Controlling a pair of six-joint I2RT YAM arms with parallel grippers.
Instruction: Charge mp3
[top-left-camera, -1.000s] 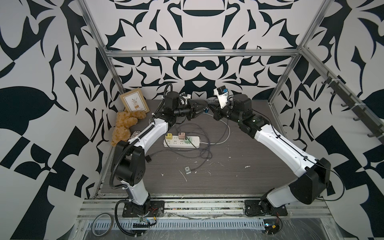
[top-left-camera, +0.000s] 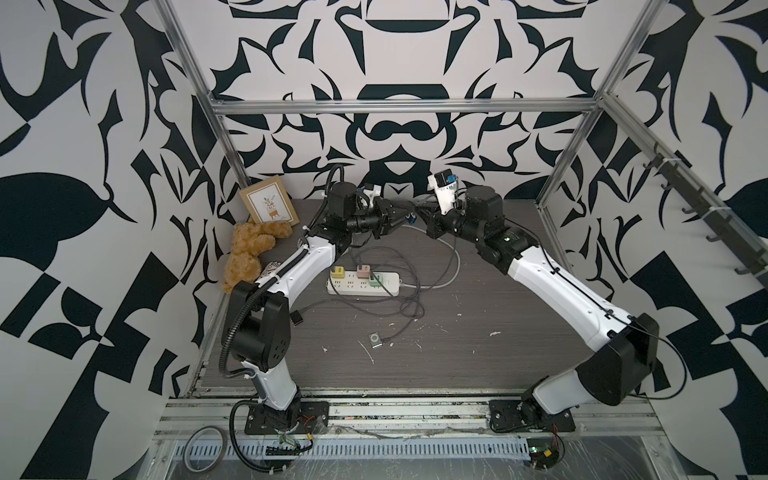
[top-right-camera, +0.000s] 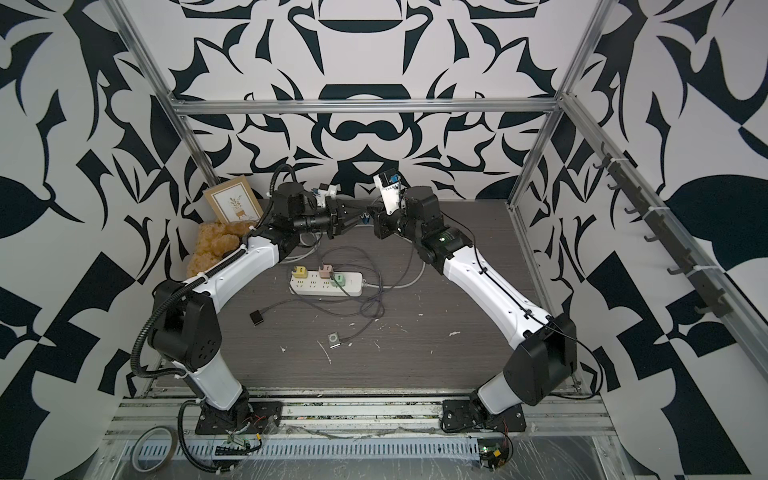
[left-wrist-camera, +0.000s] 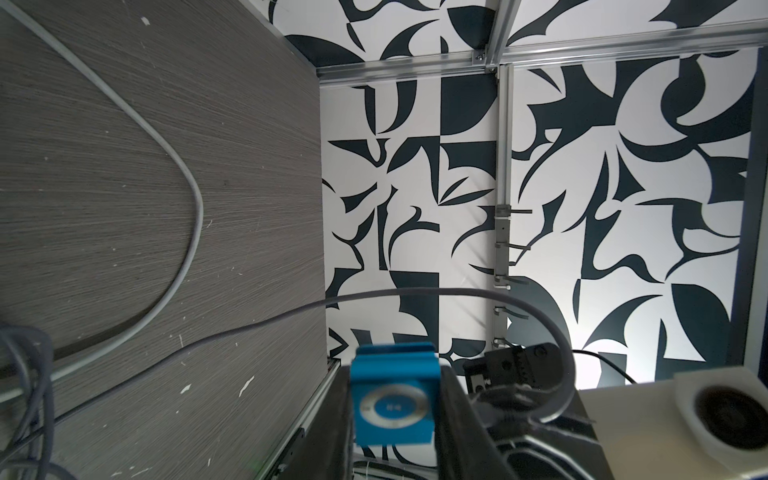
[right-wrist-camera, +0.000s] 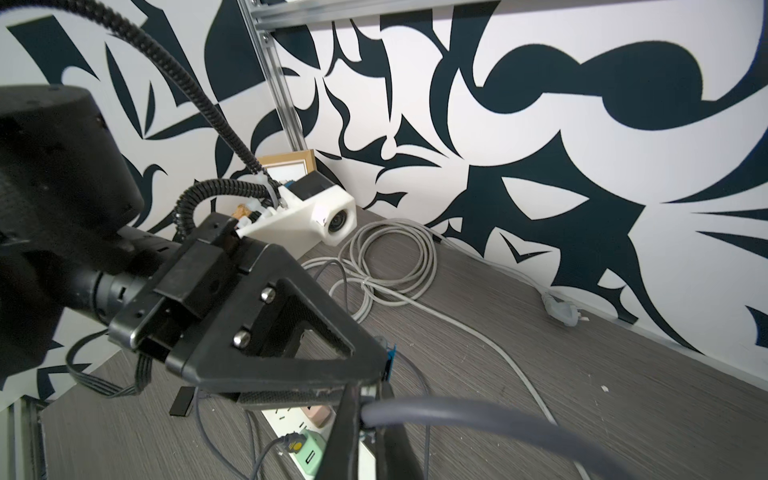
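Observation:
A small blue mp3 player (left-wrist-camera: 393, 409) with a pale round control ring is clamped by my left gripper (top-left-camera: 410, 216), which is shut on it, above the back of the table. Facing it, my right gripper is shut on the end of a grey cable (right-wrist-camera: 464, 412). The cable arcs up from there and down to the table in the left wrist view. In the right wrist view only a blue edge of the player shows, just beyond the left gripper's finger (right-wrist-camera: 352, 369). The fingers hide the cable's tip; whether it touches or enters the player cannot be told.
On the table below lies a white power strip (top-left-camera: 344, 286) with yellow, pink and green plugs, tangled grey cables (top-left-camera: 417, 300) beside it. A teddy bear (top-left-camera: 244, 248) and framed picture (top-left-camera: 270, 201) stand at the left. The table's right side is clear.
My right gripper has shifted by very small amounts near the player. The left arm and the things on the table look unmoved.

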